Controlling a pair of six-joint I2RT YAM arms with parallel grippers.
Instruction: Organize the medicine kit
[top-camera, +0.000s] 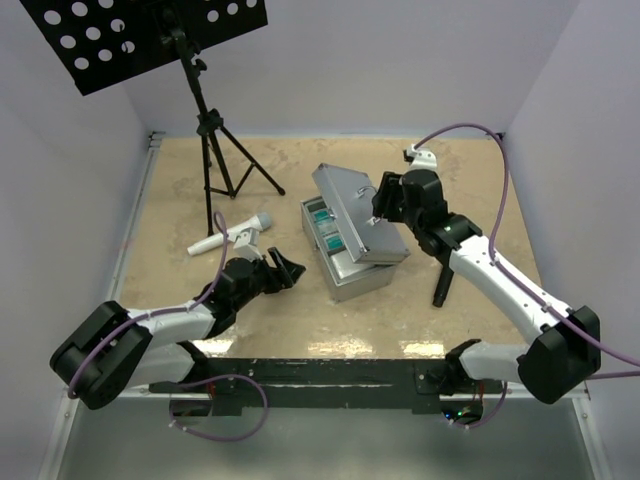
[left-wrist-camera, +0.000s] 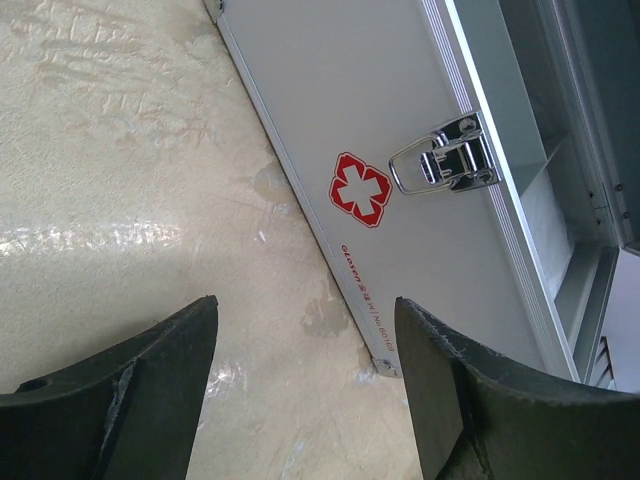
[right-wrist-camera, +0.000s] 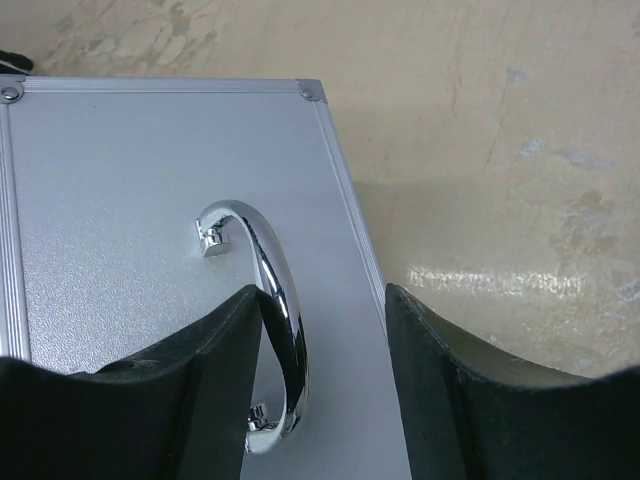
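Observation:
The silver medicine kit (top-camera: 362, 283) stands mid-table, its lid (top-camera: 365, 215) tilted partway down over the box. Through the remaining gap a teal-and-white packet (top-camera: 328, 232) shows; most contents are hidden. My right gripper (top-camera: 388, 197) is at the lid's outer face, partly open. In the right wrist view the chrome handle (right-wrist-camera: 283, 310) lies beside the left finger, and no grip on it shows. Left of the kit, my left gripper (top-camera: 290, 272) hovers apart from it, open and empty. The left wrist view shows the kit's front with a red cross emblem (left-wrist-camera: 361, 190) and a metal latch (left-wrist-camera: 455, 158).
A white cylindrical object (top-camera: 230, 234) lies at the left, near a black tripod stand (top-camera: 210, 125). A dark bar (top-camera: 444, 284) rests right of the kit beneath the right arm. Table in front of the kit is clear.

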